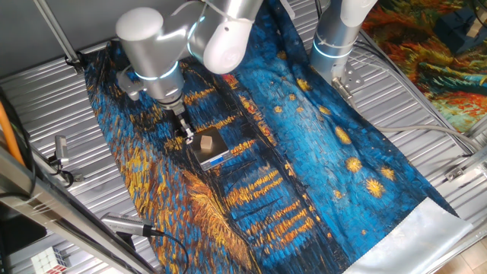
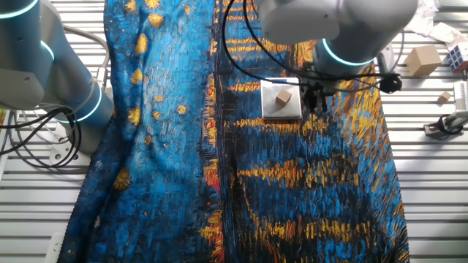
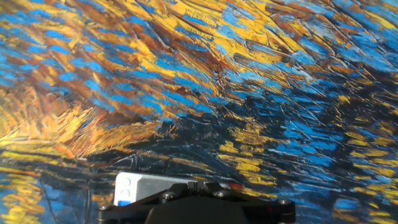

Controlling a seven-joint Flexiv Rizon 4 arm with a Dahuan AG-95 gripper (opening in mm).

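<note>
A small wooden cube (image 1: 206,142) rests on the plate of a kitchen scale (image 1: 215,158). Exterior view 2 has the same cube (image 2: 283,97) near the middle of the scale's bright plate (image 2: 270,109). My gripper (image 1: 189,138) is just beside the scale, on the side toward the orange part of the cloth, apart from the cube. Seen from the wrist, the gripper has its fingertips together at the bottom centre, with nothing visible between them. It covers much of the scale (image 3: 146,185) there, and the cube is hidden.
A painted cloth (image 1: 251,199) with some folds covers the slatted table. The lower part of my arm (image 1: 335,49) stands at the back. Off the cloth are a larger wooden block (image 2: 423,61), a smaller cube (image 2: 444,96) and a puzzle cube (image 2: 458,57). Cables hang near the arm.
</note>
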